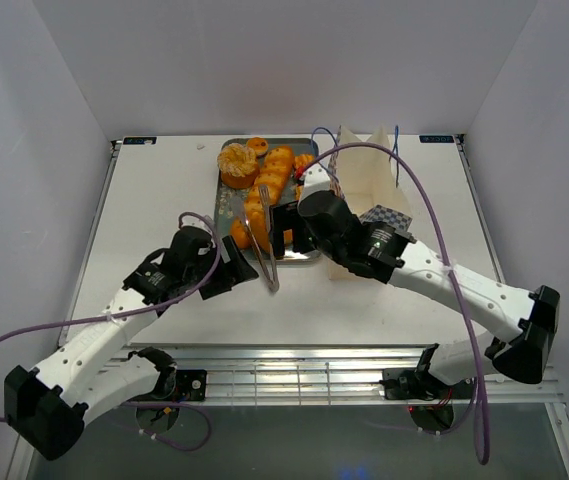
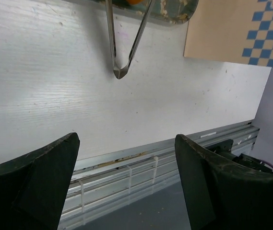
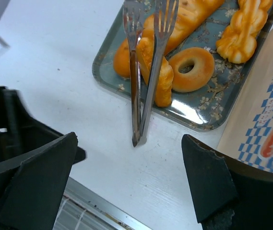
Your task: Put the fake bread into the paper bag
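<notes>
Several fake breads lie on a dark green tray [image 1: 222,215]: a braided loaf [image 1: 272,172], a round swirled bun [image 1: 237,165], and a bagel [image 3: 191,72]. Metal tongs [image 3: 148,103] rest across a small roll [image 3: 164,86], their joined end over the tray's front edge onto the table. My right gripper is open, hovering above that end with nothing held. To its left, in front of the tray, my left gripper is also open and empty. The paper bag [image 1: 364,182], tan with a blue checked panel [image 2: 270,40], stands right of the tray, its inside mostly unseen.
Bare white table [image 1: 154,210] stretches left of the tray, and more is free right of the bag. A metal rail [image 1: 294,375] runs along the front edge. My two grippers are close to each other near the tray's front.
</notes>
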